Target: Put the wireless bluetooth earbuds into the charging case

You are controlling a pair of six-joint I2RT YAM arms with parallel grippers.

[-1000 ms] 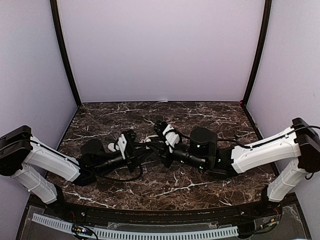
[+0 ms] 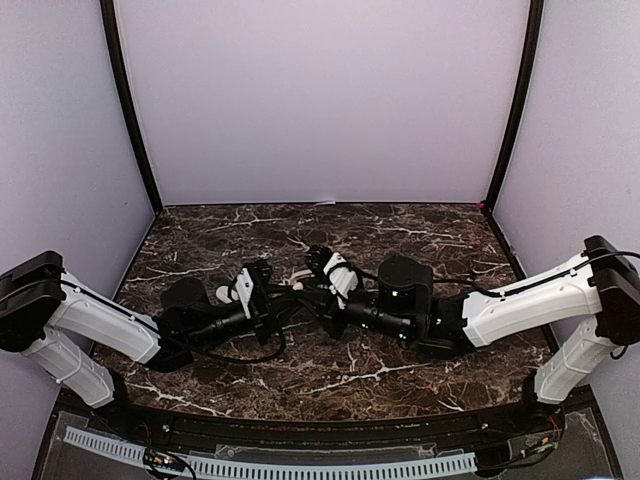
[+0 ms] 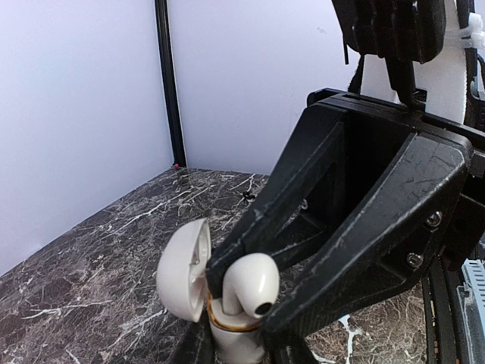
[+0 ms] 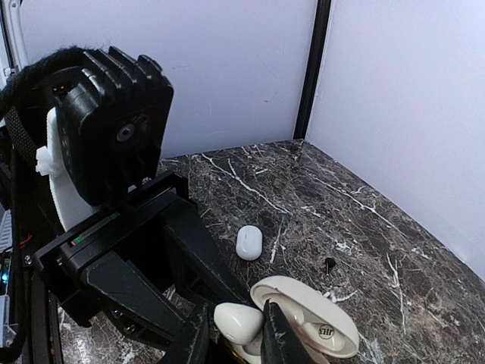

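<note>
Both grippers meet at mid-table. The white charging case with its lid raised is held in my left gripper (image 2: pixel 285 300), shut on it from below in the left wrist view. A white earbud (image 3: pixel 250 284) sits at the case's mouth, close against the fingers of my right gripper (image 2: pixel 315 298). In the right wrist view that gripper is shut on a white earbud (image 4: pixel 238 322) just over the case. How deep it sits in the case is hidden.
A small white object (image 4: pixel 249 243) and a small black piece (image 4: pixel 330 264) lie on the marble table, whose back area is mostly clear. Walls enclose the table on the back and sides.
My right gripper and arm have shifted very slightly in the top view. The left arm looks nearly unchanged.
</note>
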